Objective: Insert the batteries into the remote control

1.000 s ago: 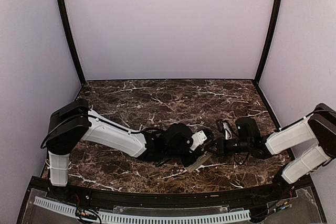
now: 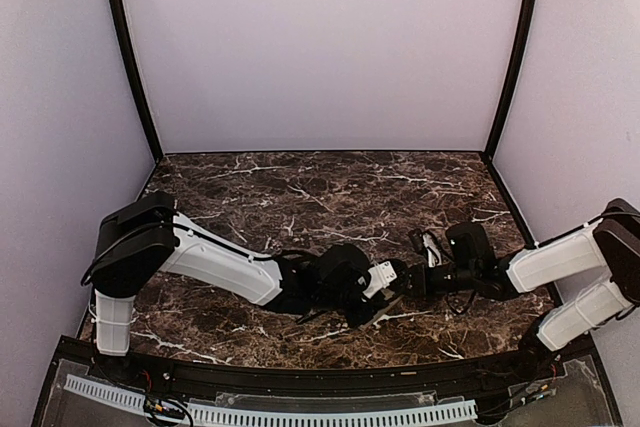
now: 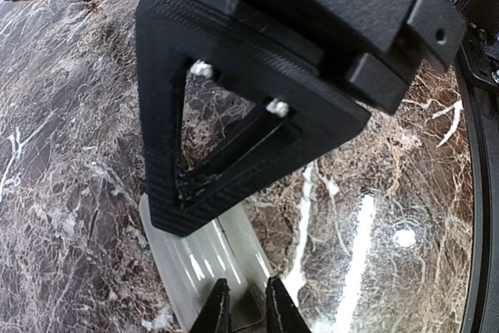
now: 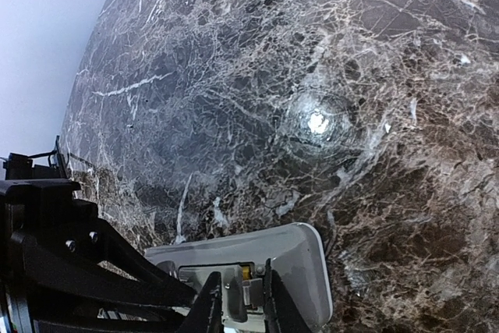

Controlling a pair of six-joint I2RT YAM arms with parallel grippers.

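The silver remote control (image 3: 199, 263) lies on the marble table with my left gripper at its near end, shut; its tips are at the frame's bottom, and what is between them is hard to see. The remote's battery compartment (image 4: 222, 282) is visible in the right wrist view, with a metallic piece at its end, by my right gripper. That gripper's fingertips stand a little apart over the compartment. In the top view both grippers (image 2: 370, 302) meet over the remote, largely hiding it.
The marble table (image 2: 300, 187) is clear behind the arms. Pale walls enclose it on the sides and back, and a dark rail (image 2: 300, 379) runs along the front edge.
My left gripper has shifted slightly down toward the front of the table, covering more of the remote. The right arm looks almost unchanged.
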